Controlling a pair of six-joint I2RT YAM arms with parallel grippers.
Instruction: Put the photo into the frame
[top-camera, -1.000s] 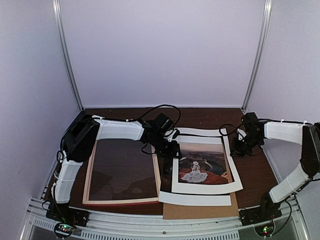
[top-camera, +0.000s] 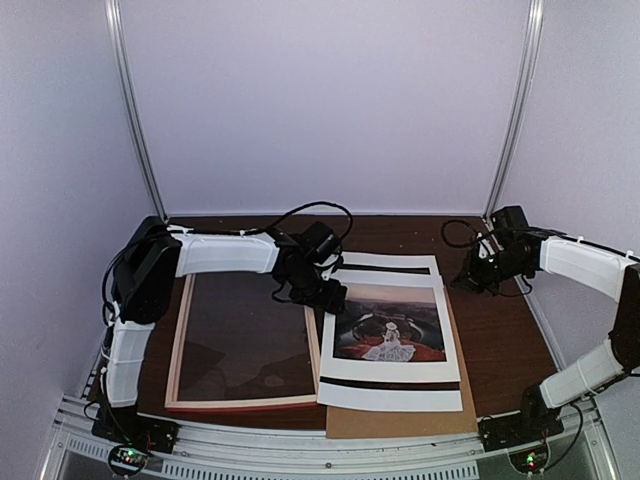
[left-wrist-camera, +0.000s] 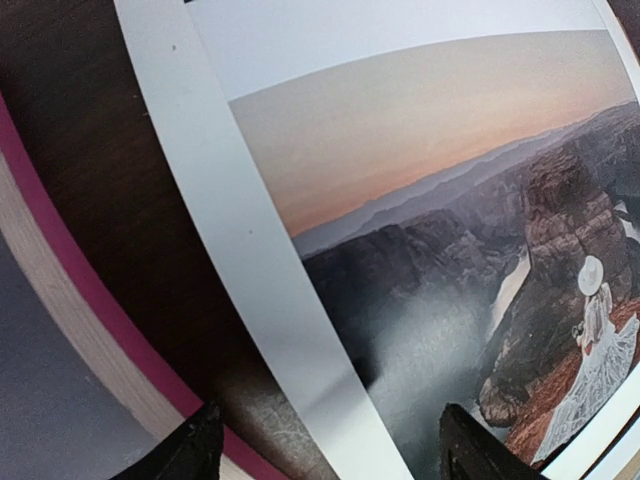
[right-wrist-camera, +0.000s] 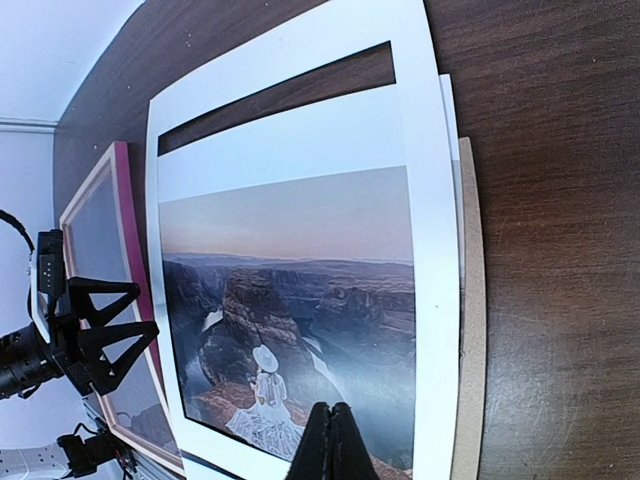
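Observation:
The photo of a canyon and a figure in white lies with white mat sheets on a brown board. The frame, pale wood with a dark panel and pink outer edge, lies just left of them. My left gripper is open above the photo's left border, near the frame's edge, with nothing seen between its fingers. My right gripper is shut, above the right part of the table beside the stack, nothing showing between its fingers.
Bare dark table shows right of the stack and behind it. Pale walls surround the table at back and sides, with a metal rail along the front edge.
The photo with its white border has moved left and lies straighter over the board. My left gripper has shifted slightly left; my right gripper has risen a little.

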